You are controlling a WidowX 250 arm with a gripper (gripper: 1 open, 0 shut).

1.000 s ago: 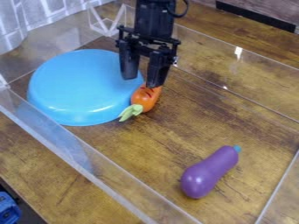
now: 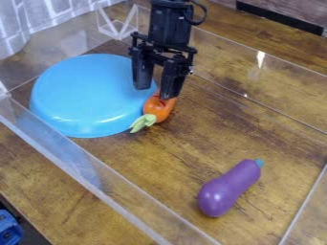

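Note:
My black gripper (image 2: pixel 160 81) hangs over the top of an orange toy carrot (image 2: pixel 159 109) with pale green leaves, its fingers apart and pointing down. The carrot lies at the right edge of a blue disc-like plate or lid (image 2: pixel 79 96). Whether the fingertips touch the carrot is unclear. A purple toy eggplant (image 2: pixel 227 189) with a small green tip lies at the lower right.
Apart from the eggplant, the wooden surface (image 2: pixel 255 105) is clear to the right and centre. Clear walls run along the lower left and right edges. Part of a blue object (image 2: pixel 8 230) shows in the lower left corner.
My gripper has shifted very slightly; the carrot, plate and eggplant look unmoved.

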